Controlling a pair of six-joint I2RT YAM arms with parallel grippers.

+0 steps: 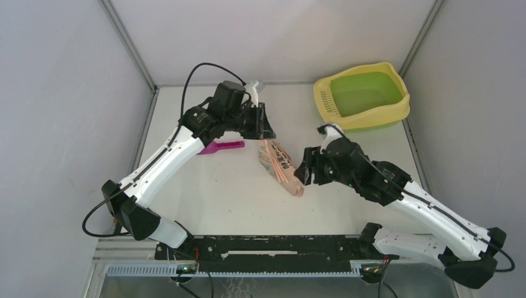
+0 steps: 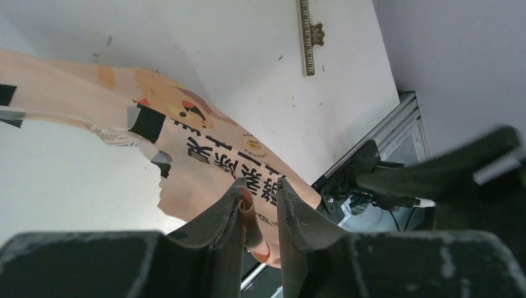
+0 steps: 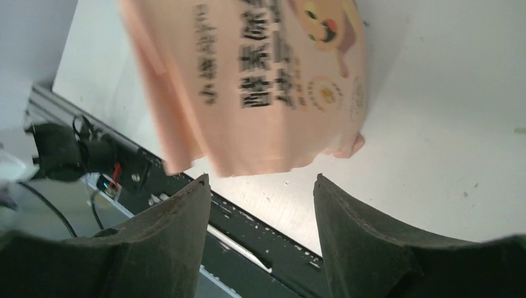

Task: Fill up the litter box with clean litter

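Observation:
The peach paper litter bag (image 1: pixel 279 167), printed with black lettering, slants across the middle of the table. My left gripper (image 1: pixel 269 136) is over its far end. In the left wrist view a narrow gap shows between the fingers, and a curled edge of the bag (image 2: pixel 249 214) stands in it against one finger. My right gripper is at the near end, its fingers apart with nothing between them. In its view the bag (image 3: pixel 273 112) is blurred and lies beyond the fingertips. The yellow litter box (image 1: pixel 395 113), green and empty inside, stands at the back right.
A magenta scoop (image 1: pixel 224 145) lies to the left, partly under my left arm. A small metal object like a ruler (image 2: pixel 307 37) lies on the table in the left wrist view. Bare table remains at the front left.

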